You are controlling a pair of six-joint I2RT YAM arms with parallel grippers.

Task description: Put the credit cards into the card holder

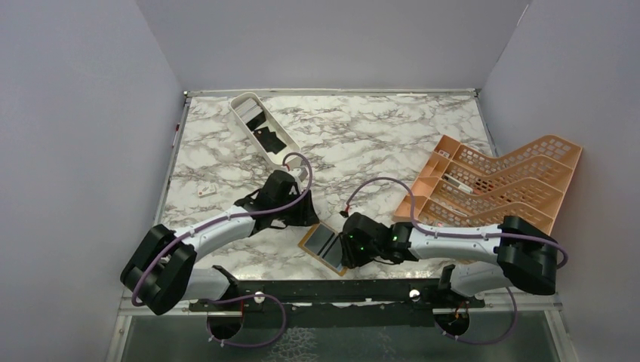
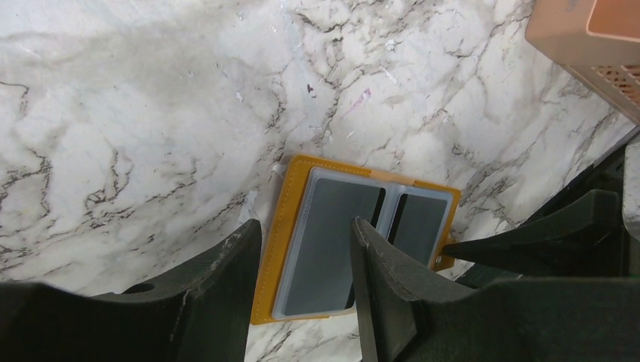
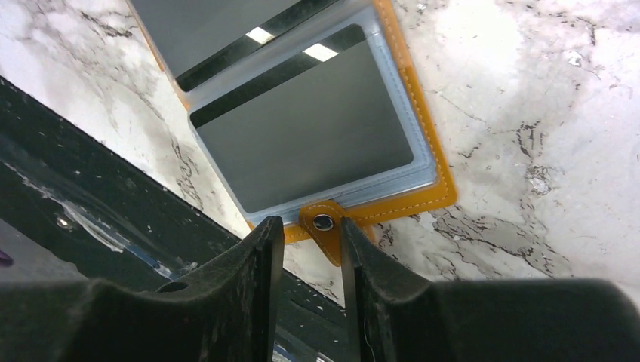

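Note:
The open card holder [image 1: 321,243], tan leather with clear sleeves over grey cards, lies flat near the table's front edge. My left gripper is open above its far-left side, nothing between its fingers. My right gripper is part open over the snap tab [image 3: 324,222] at the holder's edge; whether that tab is between the fingertips I cannot tell. A white tray [image 1: 286,151] at the back left holds dark flat items and lighter ones.
An orange slotted organiser [image 1: 528,173] fills the right side of the table [image 1: 355,128]. The middle back is clear. A small white item [image 1: 206,191] lies on the left.

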